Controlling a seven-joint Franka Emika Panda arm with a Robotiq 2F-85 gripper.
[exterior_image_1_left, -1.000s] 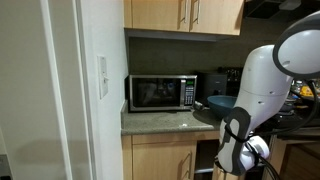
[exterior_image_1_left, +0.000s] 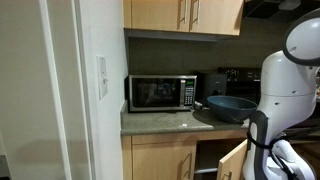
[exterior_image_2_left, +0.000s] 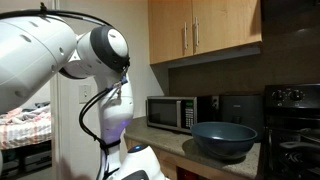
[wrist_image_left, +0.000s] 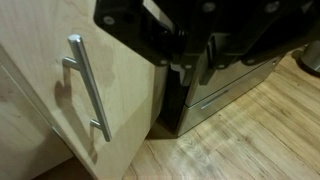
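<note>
A light wood cabinet door (wrist_image_left: 125, 85) with a metal bar handle (wrist_image_left: 88, 85) fills the left of the wrist view. The door (exterior_image_1_left: 232, 160) stands swung out at the lower right of exterior view 1, with a dark cabinet opening (exterior_image_1_left: 208, 155) beside it. My gripper is shut at the upper middle of the wrist view, close to the door's edge and away from the bar handle. Its fingertips are dark and small there; whether anything lies between them is hard to see. In exterior view 2 the gripper is hidden below the white arm (exterior_image_2_left: 140, 163).
The counter (exterior_image_1_left: 165, 123) holds a microwave (exterior_image_1_left: 162, 93) and a large dark bowl (exterior_image_1_left: 232, 106), close to the arm. A stainless drawer front (wrist_image_left: 215, 100) stands beside the door. Bare wooden floor (wrist_image_left: 245, 140) lies below.
The arm has moved to the right and nearer the camera. The cabinet door has swung outward, and its face now shows beside the arm.
</note>
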